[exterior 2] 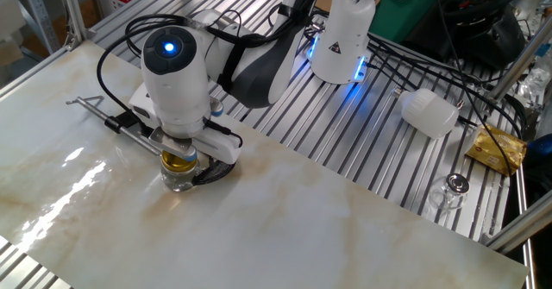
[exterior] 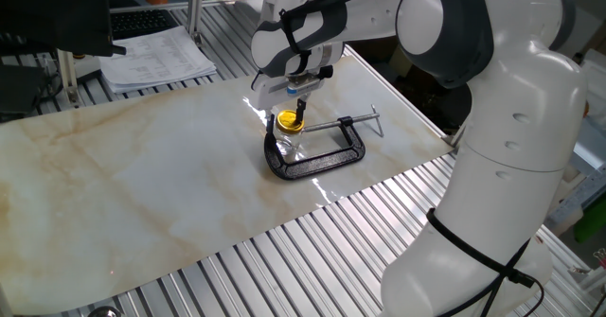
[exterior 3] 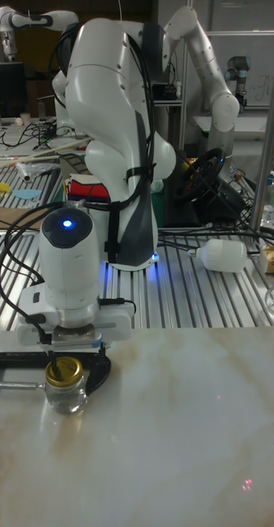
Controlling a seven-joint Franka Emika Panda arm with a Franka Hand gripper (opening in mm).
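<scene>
A clear glass jar with a gold-yellow lid (exterior: 291, 121) stands upright on the marbled board, held inside the frame of a black C-clamp (exterior: 317, 166). The clamp lies flat, its steel screw (exterior: 322, 125) pointing at the jar. My gripper (exterior: 286, 122) reaches down from above, with one dark finger (exterior: 301, 110) at the lid's right side and the other near its left. Whether the fingers press on the lid or stand a little apart from it cannot be made out. From the far side, the jar (exterior 3: 67, 399) is seen resting on the board under the gripper body.
Much of the marbled board (exterior: 123, 194) is bare. Papers (exterior: 156, 61) lie beyond its far edge. On the slatted metal table are a white bulb-shaped object (exterior 2: 429, 113), a small glass jar (exterior 2: 449, 190) and a yellow packet (exterior 2: 496, 148).
</scene>
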